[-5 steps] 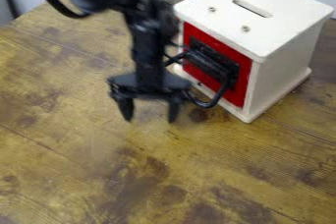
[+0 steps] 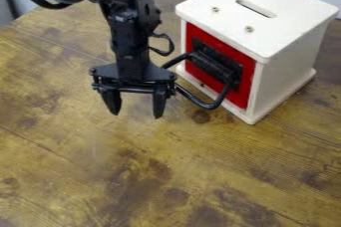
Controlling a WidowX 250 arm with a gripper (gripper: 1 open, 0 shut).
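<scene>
My black gripper (image 2: 135,98) hangs upright over the wooden table, left of a white box (image 2: 281,57), its two fingers apart with nothing between them. The box has a slot and two bolts on top and a red front panel (image 2: 238,97) facing the gripper. On that panel is a black fixture (image 2: 216,64) with a black tube looping out toward the gripper's right side; whether it touches the gripper I cannot tell.
The wooden table (image 2: 120,171) is clear in front of and left of the gripper. A pale wall runs along the back edge.
About a second ago the arm was blurred with motion; it now shows sharp, farther left, away from the box.
</scene>
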